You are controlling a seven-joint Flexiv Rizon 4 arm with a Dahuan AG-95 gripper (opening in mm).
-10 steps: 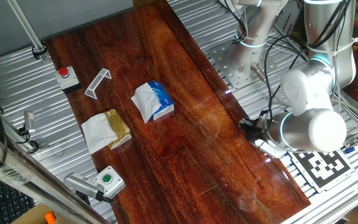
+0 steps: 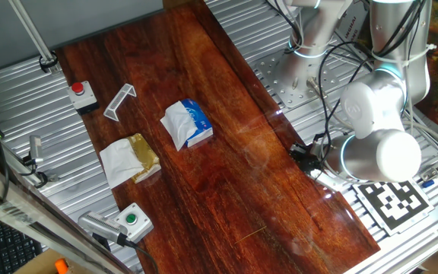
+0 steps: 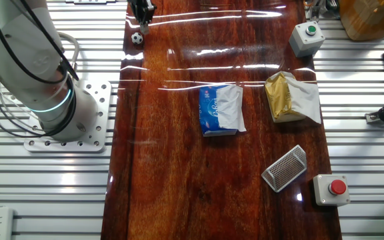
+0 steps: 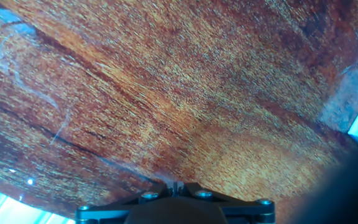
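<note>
My gripper [image 2: 303, 156] hangs over the table's edge on the robot's side, low over the wood. In the wrist view its fingers meet at the bottom centre, shut, with nothing visible between them and bare wood beyond. A small black-and-white ball [image 3: 137, 38] shows close to the gripper [image 3: 144, 28] in exterior view 2; whether they touch, I cannot tell. Mid-table lies a blue-and-white tissue pack [image 2: 188, 123]. Farther from the arm is a gold-and-white tissue pack [image 2: 131, 160], with a pale perforated bracket [image 3: 286, 168] to one side of it.
A red-button box [image 2: 83, 97] and a green-button box [image 2: 133, 221] stand along the table's far long edge. A black-and-white marker board [image 2: 395, 204] lies off the table below the arm. Much of the wooden table [image 2: 238, 221] is clear.
The arm's last joints and my gripper have shifted slightly up and left in exterior view 1 over the last second. The packs, bracket and button boxes have stayed put.
</note>
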